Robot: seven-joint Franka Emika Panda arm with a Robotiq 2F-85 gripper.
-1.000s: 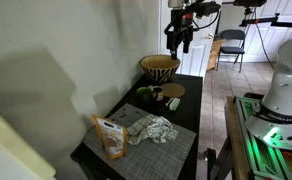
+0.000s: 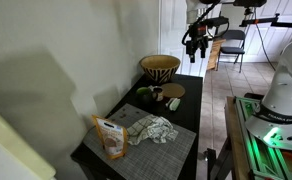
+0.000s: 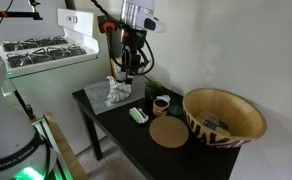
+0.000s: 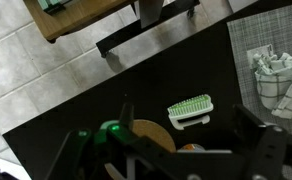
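Note:
High above the dark table hangs my gripper (image 3: 128, 74), clear of every object. Its dark fingers (image 4: 120, 140) stand well apart in the wrist view, so it is open, and nothing shows held between them. Below lies a small green-and-white brush (image 4: 190, 108), beside a round tan board (image 4: 149, 134). A crumpled, checked white cloth (image 2: 152, 129) rests on the grey woven mat (image 2: 136, 160). Dark cups or small pots (image 3: 162, 104) stand close to the board, partly hidden by the fingers in the wrist view.
At the table's far end in exterior view 1 sits a large woven basket (image 2: 160, 66), with something small inside (image 3: 214, 124). An orange-and-white bag (image 2: 111, 137) stands upright near the wall. Dark table (image 3: 146, 152) is bare in front of the board.
In exterior view 1 my gripper has moved right and slightly down, still high above the table. The objects on the table have not moved.

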